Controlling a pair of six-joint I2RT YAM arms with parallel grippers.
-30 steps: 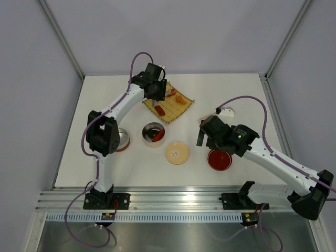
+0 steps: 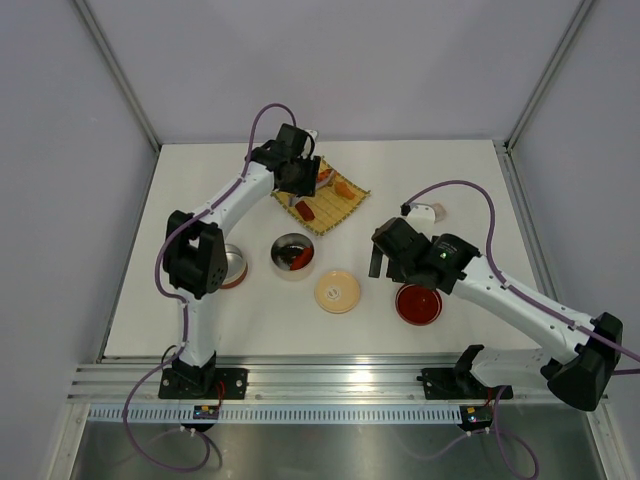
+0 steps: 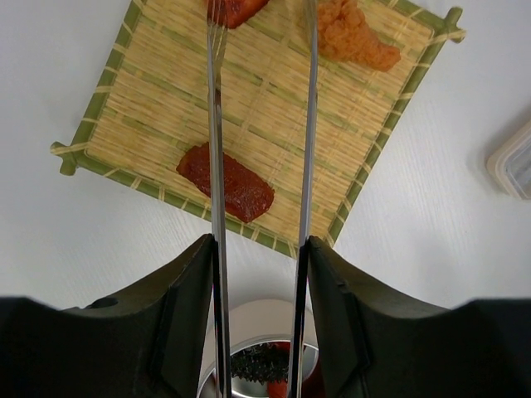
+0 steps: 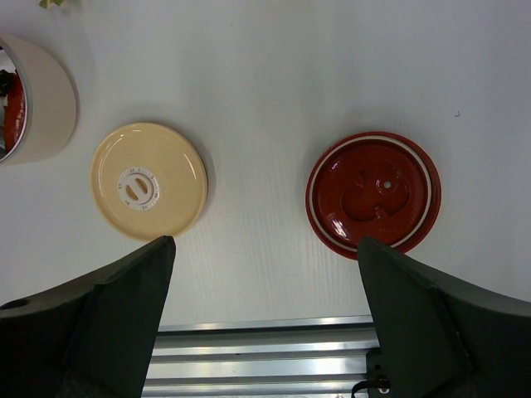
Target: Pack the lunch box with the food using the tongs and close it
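My left gripper is part open above a bamboo mat [image 3: 133, 91], its long metal tongs reaching to a red food piece [image 3: 241, 8] and beside a fried piece [image 3: 357, 37]; I cannot tell whether they touch. A dark red slab [image 3: 245, 195] lies lower on the mat. A pot [image 2: 295, 270] holds dark and red food. My right gripper stands open above the table, between a cream lid [image 4: 170, 178] and a red lid [image 4: 390, 215].
A second pot [image 2: 236, 270] sits left of the middle, partly behind the left arm. A small pale container [image 3: 518, 162] stands right of the mat. The table's front edge [image 4: 265, 323] borders a metal rail.
My left gripper has moved slightly toward the front of the table over the mat. My right gripper has shifted a little to the left in the top view.
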